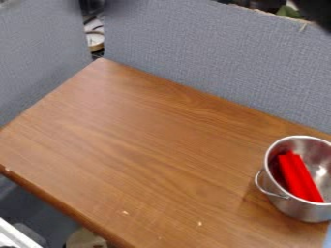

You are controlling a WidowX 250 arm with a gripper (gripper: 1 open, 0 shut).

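A steel pot (277, 164) with a wire handle stands at the right end of the wooden table. Inside it lies a red elongated object (296, 175), leaning along the pot's length. The gripper is not in view.
The rest of the tabletop is bare apart from small pale specks near the front. Grey fabric partitions (220, 53) border the table at the back and left. Some white items show beyond the lower left edge.
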